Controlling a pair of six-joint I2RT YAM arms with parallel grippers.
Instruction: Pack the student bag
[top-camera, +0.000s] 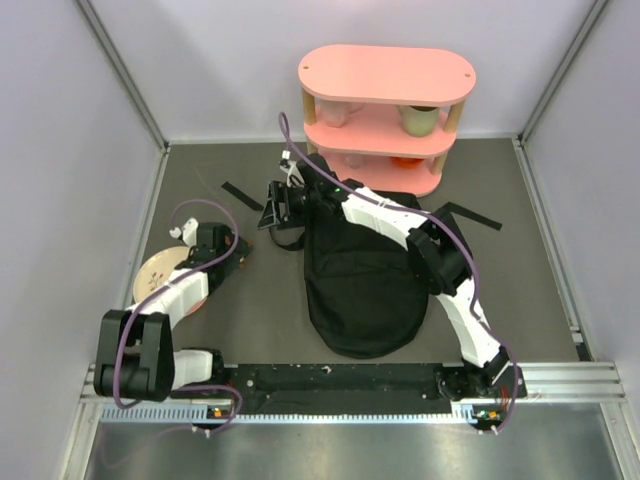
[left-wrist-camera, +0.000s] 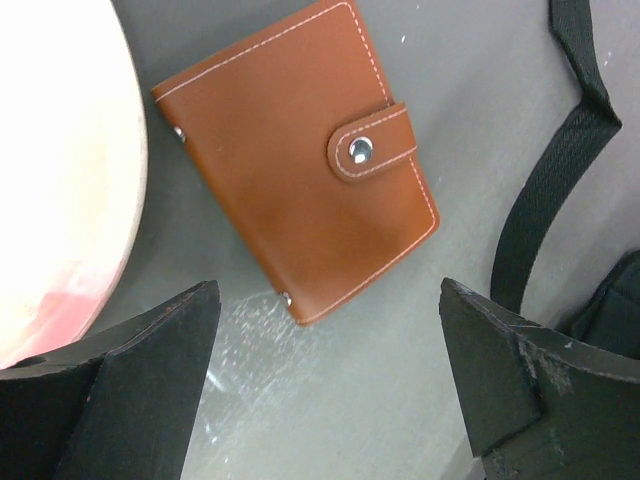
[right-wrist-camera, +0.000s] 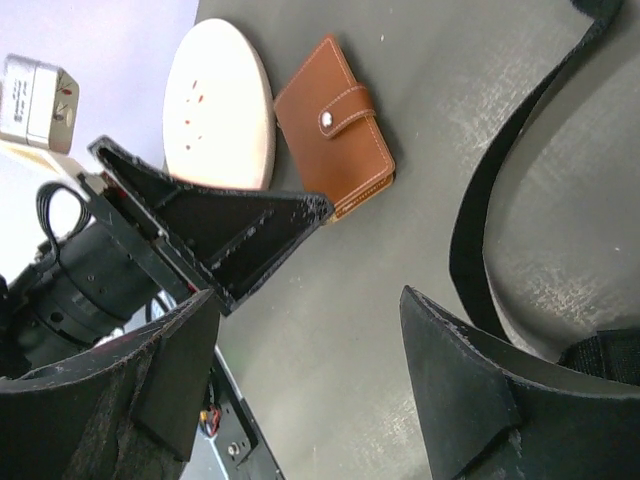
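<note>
A brown leather notebook (left-wrist-camera: 285, 150) with a snap strap lies flat on the grey table; in the top view my left gripper mostly covers it. That left gripper is open above the notebook's near edge, with nothing in its fingers. Seen from the side in the right wrist view, its fingers (right-wrist-camera: 275, 215) reach toward the notebook (right-wrist-camera: 340, 125). The black student bag (top-camera: 365, 305) lies on the table, right of centre. My right gripper (top-camera: 267, 216), open and empty, hovers left of the bag's top, over a strap (right-wrist-camera: 490, 200).
A round pale plate (top-camera: 150, 275) sits just left of the notebook, partly under the left arm. Behind the bag stands a pink shelf (top-camera: 385, 75) holding a green pot (top-camera: 419, 121) and other items. Bare table lies between the notebook and the bag.
</note>
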